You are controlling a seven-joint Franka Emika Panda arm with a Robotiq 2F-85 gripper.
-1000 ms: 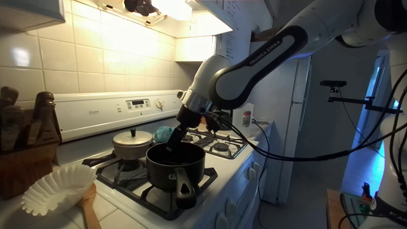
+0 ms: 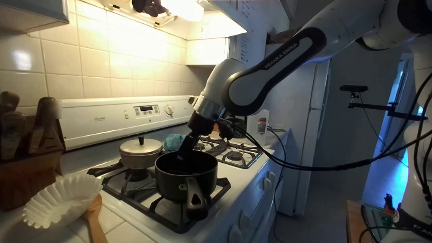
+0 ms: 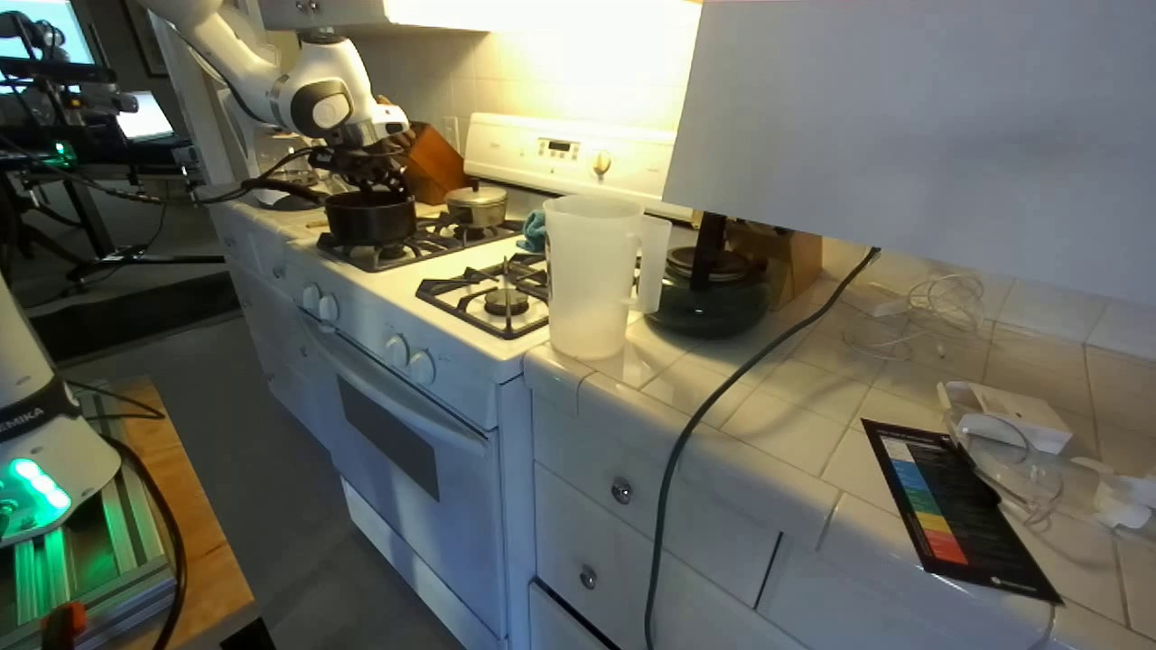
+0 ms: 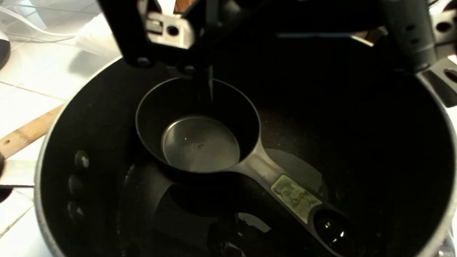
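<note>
A black pot stands on the front burner, its handle pointing toward the camera in exterior view 1. Inside it, the wrist view shows a dark measuring cup with a labelled handle slanting down to the right. My gripper reaches into the pot from above, its fingers apart. The left finger dips across the cup's back rim, overlapping the cup's inside; contact cannot be told. Its other finger is far to the right, well away from the cup. Both exterior views hide the fingertips behind the pot wall.
A lidded silver pot sits on the burner behind. White fluted paper coffee filters and a wooden utensil lie on the left counter by the knife block. A translucent pitcher stands beside the stove.
</note>
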